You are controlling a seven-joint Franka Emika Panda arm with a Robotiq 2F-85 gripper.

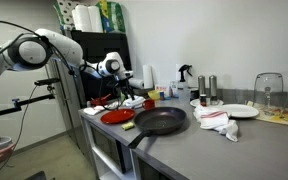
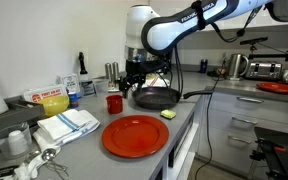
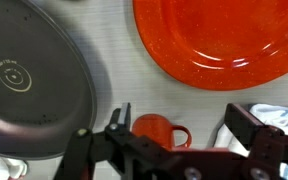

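My gripper is open, its fingers wide apart with nothing held. In the wrist view a red mug stands on the counter below the gap, its handle pointing right and its lower part hidden by the gripper. From the side, my gripper hangs above the counter, up and left of the red mug. A red plate lies flat, and a black frying pan rests on the other side of the mug. Near plate and pan sits a small yellow-green sponge.
White cloths lie past the plate, with a yellow bowl behind. Spray bottle, shakers and a paper-towel roll line the wall. Another cloth lies right of the pan; the counter's near right is bare.
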